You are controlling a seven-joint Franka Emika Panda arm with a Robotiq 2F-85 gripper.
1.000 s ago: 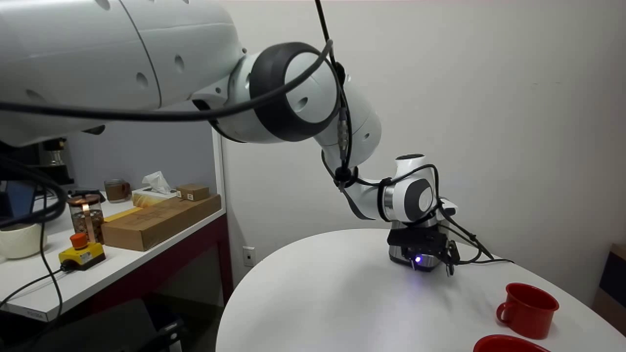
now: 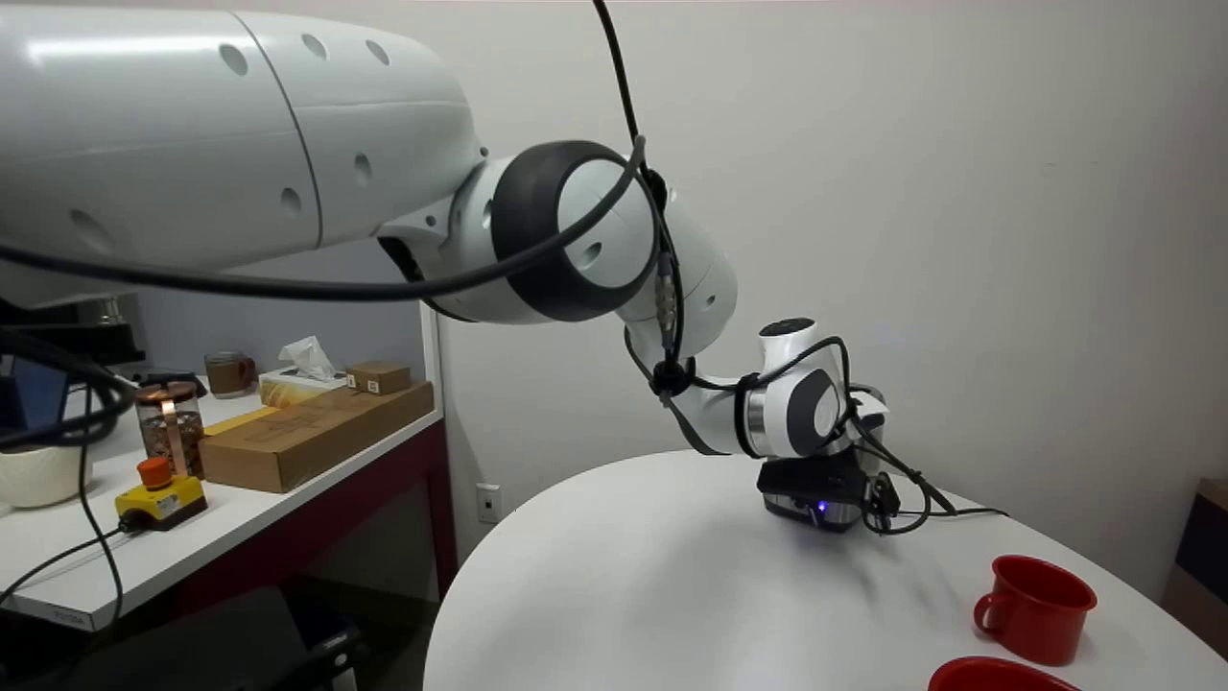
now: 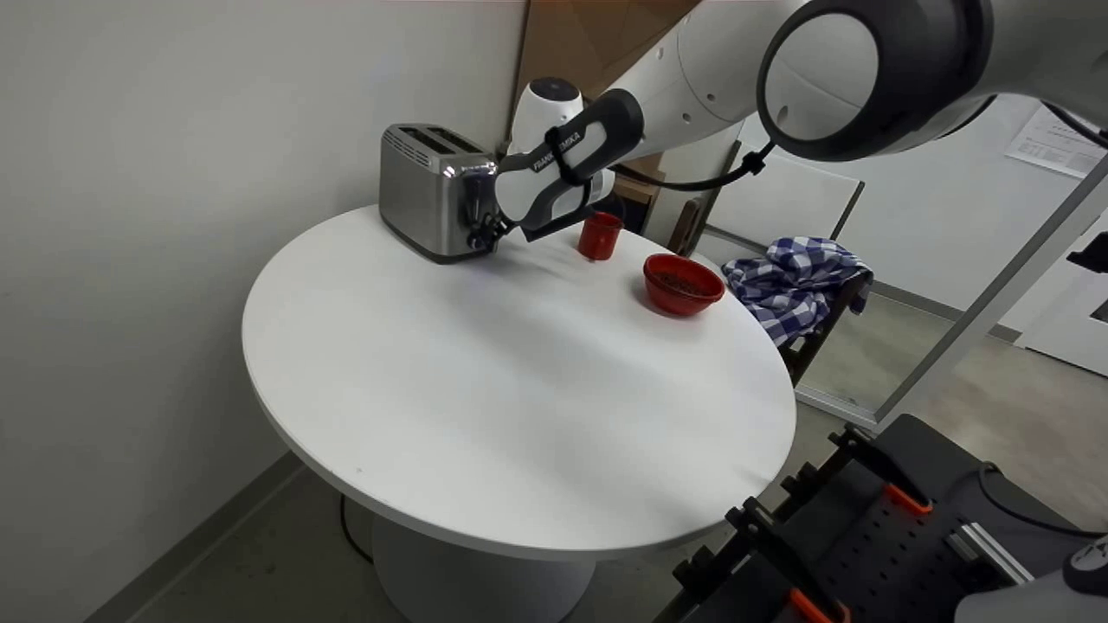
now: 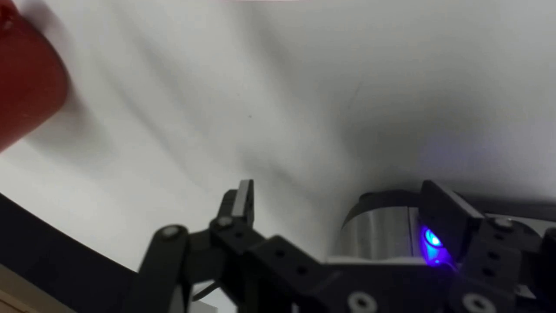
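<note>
A silver toaster (image 3: 431, 197) stands near the wall at the far edge of the white round table (image 3: 499, 405). My gripper is open, its dark fingers (image 4: 243, 203) set wide apart. Low at the toaster's end, in exterior view 1, the gripper (image 2: 835, 518) covers most of the appliance. The wrist view has the toaster's rounded metal end (image 4: 378, 229) and its glowing blue light (image 4: 432, 238) close to the right finger. Whether that finger touches the toaster, I cannot tell. No object appears held.
A red mug (image 2: 1036, 610) stands right of the toaster in exterior view 1. A red bowl (image 3: 682, 285) with small dark contents sits near the table edge. Much of the tabletop is clear. A cable (image 2: 956, 511) runs over the table beside the gripper.
The arm has come down, bringing my gripper lower and nearer the tabletop at the toaster. The mug and bowl have stayed in place.
</note>
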